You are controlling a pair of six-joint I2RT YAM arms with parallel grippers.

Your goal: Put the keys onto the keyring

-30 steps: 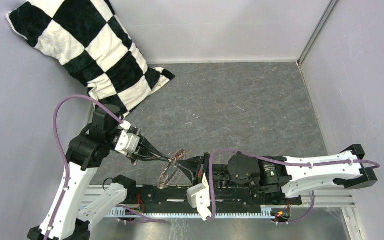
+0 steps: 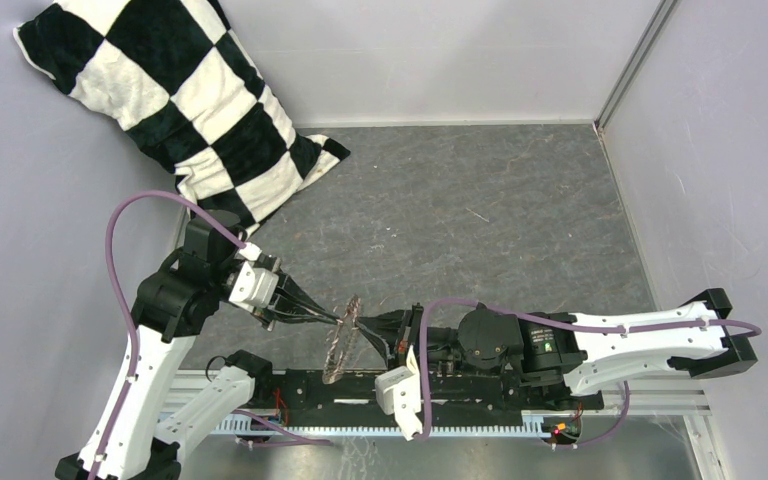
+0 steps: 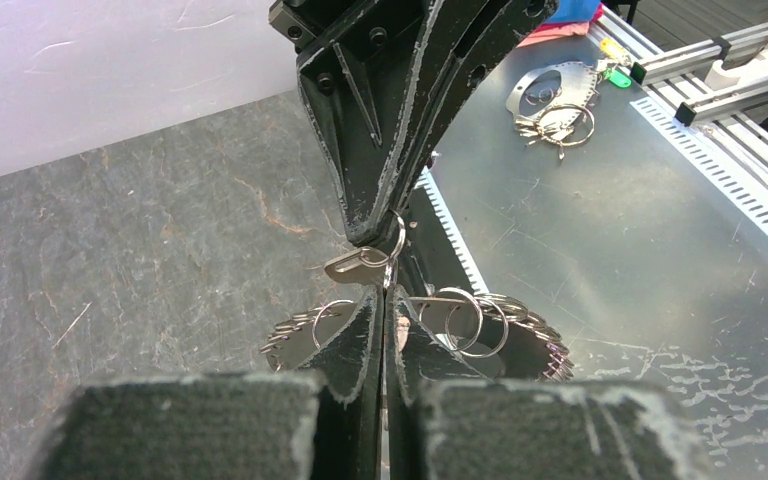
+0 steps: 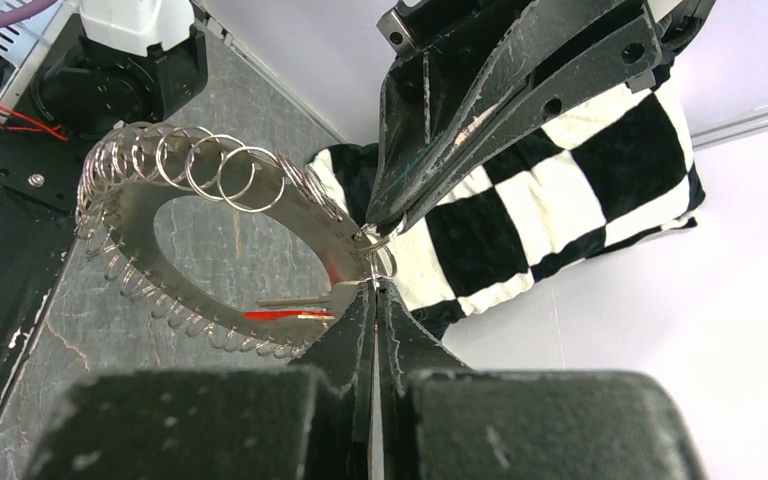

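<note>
The keyring [image 4: 145, 255], a big metal hoop edged with many small wire rings, hangs between my two grippers. In the top view my left gripper [image 2: 340, 320] and right gripper [image 2: 358, 322] almost meet tip to tip, both shut. A small wire ring [image 3: 400, 238] runs from the left fingertips up to the right gripper's tip, and a flat metal piece, seemingly a key [image 3: 353, 267], hangs on it. In the right wrist view, wire rings [image 4: 385, 262] cluster at both tips; exactly what the right one pinches is unclear.
More key-like pieces and a loose ring bunch [image 3: 558, 125] lie on the metal table [image 3: 600, 230] in the left wrist view. A checkered pillow [image 2: 200, 100] leans in the back left corner. Much of the grey floor [image 2: 470, 220] is clear.
In the top view the hanging keyring has turned and now looks narrower. The right gripper's tips sit slightly farther right; the left arm looks nearly still.
</note>
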